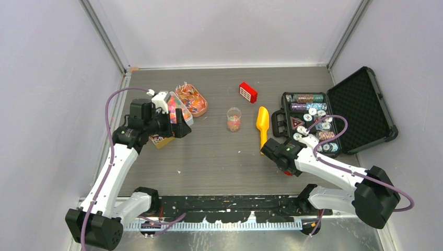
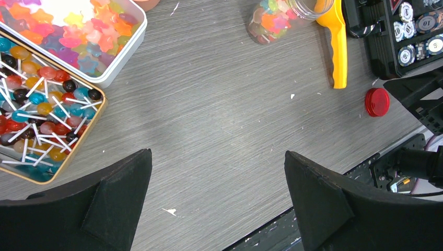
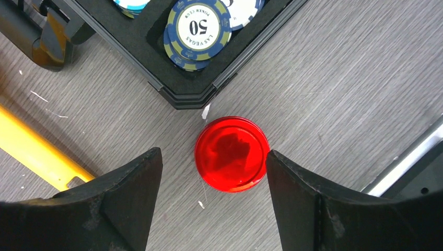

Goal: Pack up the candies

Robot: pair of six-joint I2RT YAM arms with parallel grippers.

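Note:
Star-shaped candies fill the lower part of a clear jar (image 1: 233, 123), which stands without a lid mid-table. A round red lid (image 3: 232, 154) lies flat on the table. Above it, my right gripper is open, the lid showing between and beyond its fingers. At the left, my left gripper hangs open over bare table with nothing between its fingers. Beyond it are a white box of star candies (image 2: 112, 76) and a yellow-edged box of lollipops (image 2: 101, 107). A yellow scoop (image 1: 263, 123) rests to the right of the jar.
An open black case (image 3: 156, 86) of poker chips lies close beyond the red lid. Farther back are a small red box (image 1: 248, 92) and an orange tray (image 1: 196, 111) of wrapped candies. The table's middle front is free.

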